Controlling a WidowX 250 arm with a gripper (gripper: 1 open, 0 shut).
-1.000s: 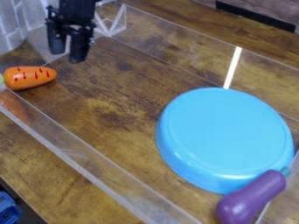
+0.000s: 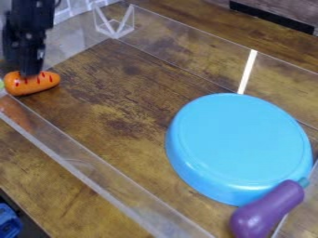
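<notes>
My dark gripper point(image 2: 25, 56) reaches in from the top left, its fingers lowered onto an orange toy carrot point(image 2: 33, 84) with dark marks at the left edge. I cannot tell whether it is open or shut, or whether it holds the carrot. A large light-blue round object point(image 2: 236, 144), like an upturned pan or lid, sits at the right, with a purple toy eggplant point(image 2: 266, 209) at its lower right.
Clear plastic walls point(image 2: 99, 172) run along the left, the back and the right of the wooden surface, whose middle is clear. A dark blue object point(image 2: 6, 222) is at the bottom left.
My gripper has moved left and down from near the top middle-left onto the carrot. The carrot, blue object and eggplant look unchanged.
</notes>
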